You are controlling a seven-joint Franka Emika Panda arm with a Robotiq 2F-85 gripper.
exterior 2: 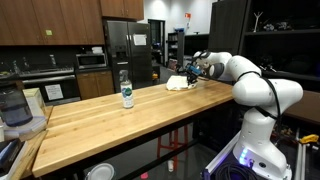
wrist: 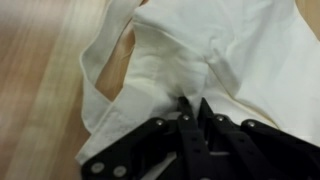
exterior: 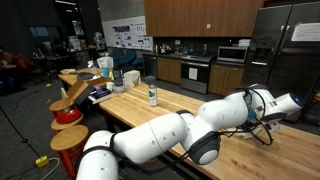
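A white cloth (wrist: 170, 55) with loose folds lies on the wooden table and fills much of the wrist view. At the bottom of that view my gripper is down against the cloth, its dark fingertips close together. Folds run up to the tips, and whether cloth is pinched between them is unclear. In exterior view 2 the gripper (exterior 2: 193, 75) is at the far end of the table, by the cloth (exterior 2: 178, 82). My arm covers most of the cloth in exterior view 1.
A clear bottle (exterior 2: 126, 90) stands upright on the table (exterior 2: 90, 125), well away from the gripper. Much of the tabletop is bare. Kitchen cabinets and a dark fridge (exterior 2: 131, 43) stand behind it.
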